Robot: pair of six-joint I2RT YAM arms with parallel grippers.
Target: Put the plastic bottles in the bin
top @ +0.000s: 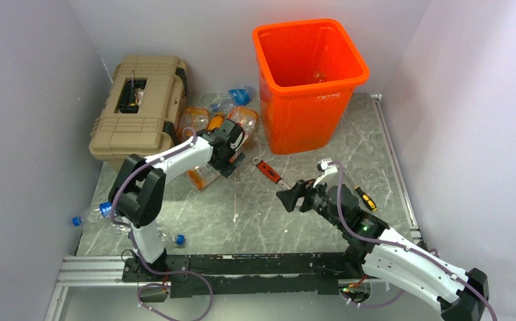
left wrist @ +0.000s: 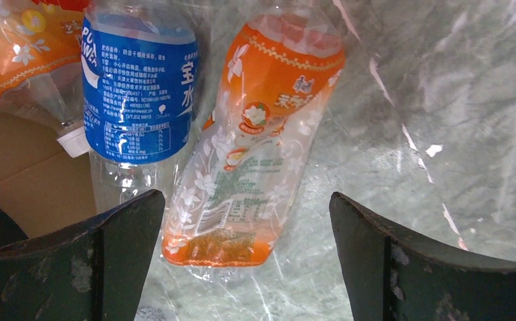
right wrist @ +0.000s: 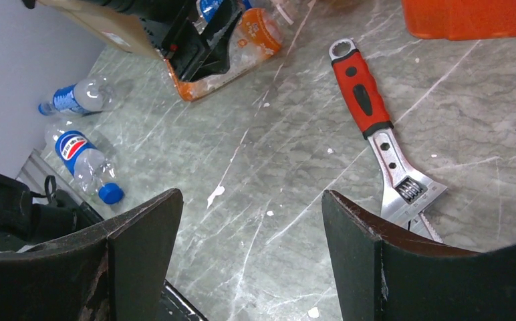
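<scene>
My left gripper is open over a flattened orange-label bottle (left wrist: 255, 160), with a blue-label water bottle (left wrist: 138, 93) beside it; in the top view the gripper hangs above the cluster of bottles by the case. Two water bottles (right wrist: 78, 150) lie at the left front of the table. My right gripper stands open near the red-handled wrench (right wrist: 359, 93), nothing held. The orange bin (top: 302, 114) stands at the back right, with something small inside.
A tan case (top: 135, 127) fills the back left. A screwdriver (top: 365, 197) lies at the right. The middle front of the marble table (top: 248, 221) is clear. Walls bound the left, back and right.
</scene>
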